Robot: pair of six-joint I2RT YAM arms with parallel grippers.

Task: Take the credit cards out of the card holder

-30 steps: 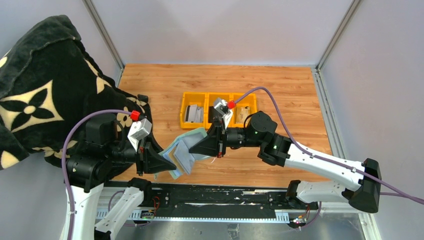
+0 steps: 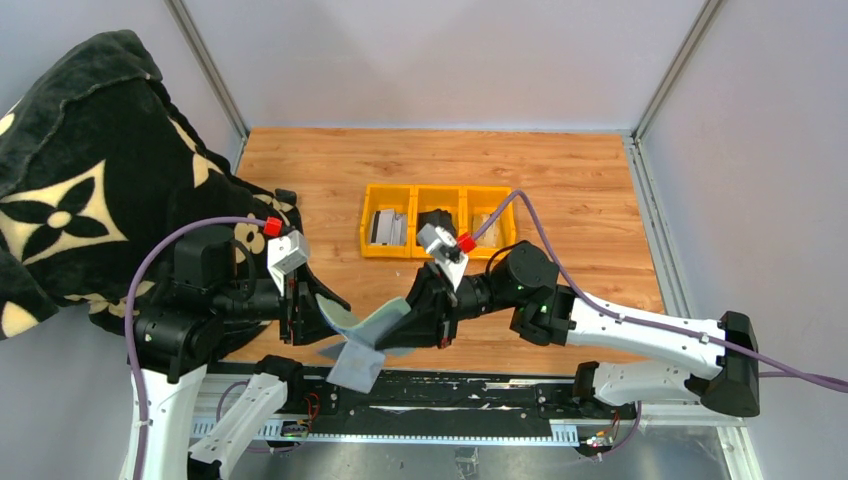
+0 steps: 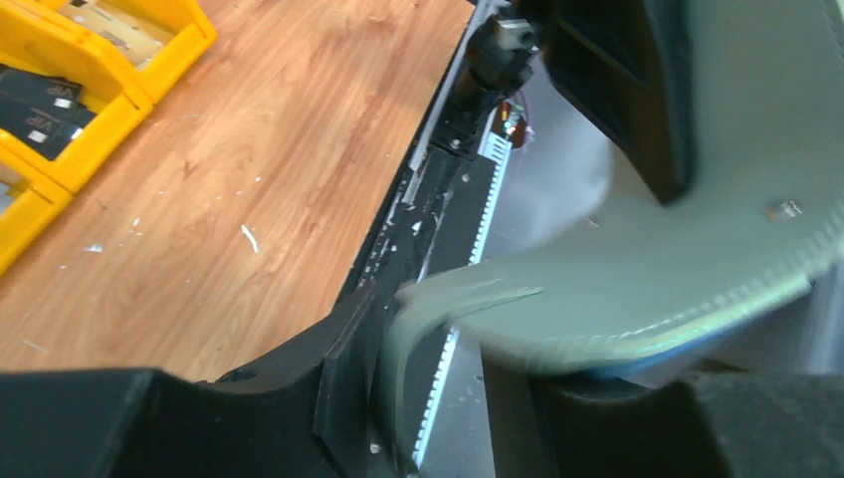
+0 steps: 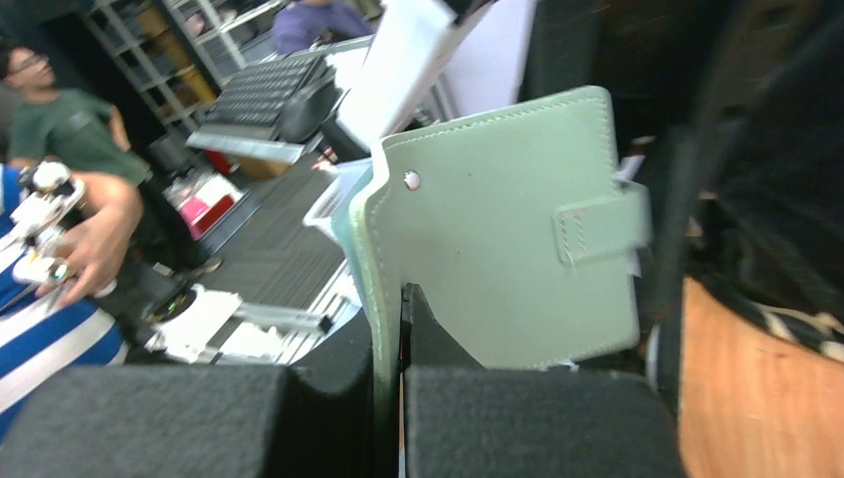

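The card holder (image 2: 372, 326), pale green with stitched edges and grey-blue sleeves, is held up over the table's front edge between both arms. My right gripper (image 2: 390, 338) is shut on one edge of it; in the right wrist view the green cover (image 4: 498, 229) with its strap stands beside the fingers. My left gripper (image 2: 322, 318) is at the holder's other side, its fingers (image 3: 518, 413) apart, with the cover's edge (image 3: 398, 373) running between them and a gap left over. A grey-blue sleeve (image 2: 356, 367) hangs below. Whether cards remain inside cannot be told.
Behind the grippers stands a yellow box (image 2: 415, 188) with three compartments, holding grey cards (image 2: 388, 227), black cards (image 2: 436, 217) and beige cards (image 2: 487, 230). A dark patterned plush blanket (image 2: 100, 180) fills the left side. Bare wood (image 2: 570, 240) lies right of the box.
The holder has swung lower and turned, its cover now curved and a sleeve hanging down. My right gripper has moved down toward the front edge; the left gripper has shifted slightly and its fingers have parted.
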